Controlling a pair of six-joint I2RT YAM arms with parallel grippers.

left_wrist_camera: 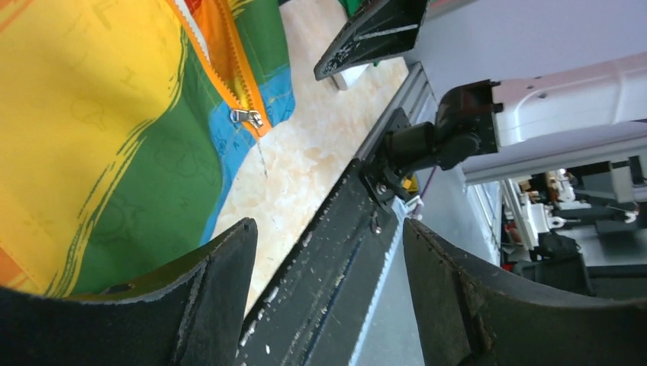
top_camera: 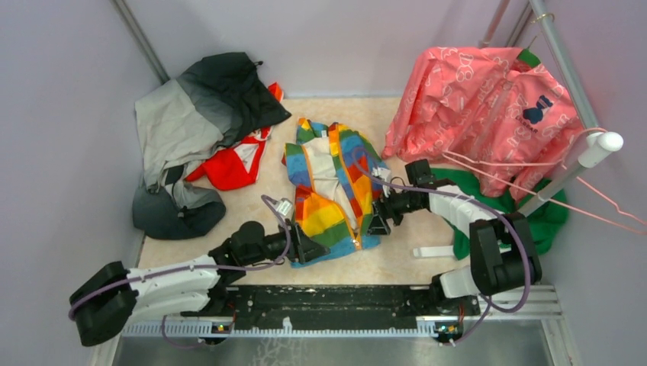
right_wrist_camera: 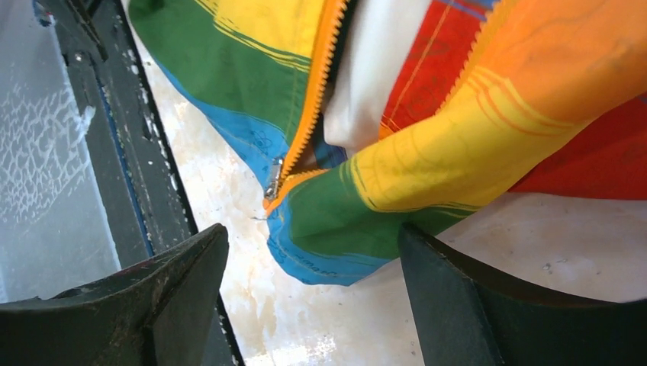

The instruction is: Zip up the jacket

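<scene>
The rainbow-coloured jacket [top_camera: 328,206] lies spread on the table with its front parted over a white lining. Its orange zipper runs down to a metal slider at the hem, also seen in the right wrist view as the zip pull [right_wrist_camera: 275,177]. My left gripper stands open over the lower left of the jacket, nothing between its fingers. My right gripper is open beside the lower right front panel, above the hem, holding nothing.
Grey and red garments [top_camera: 191,137] are piled at left. A pink garment [top_camera: 481,107], green cloth [top_camera: 542,236] and hangers crowd the right. Bare table [top_camera: 397,259] shows near the front edge.
</scene>
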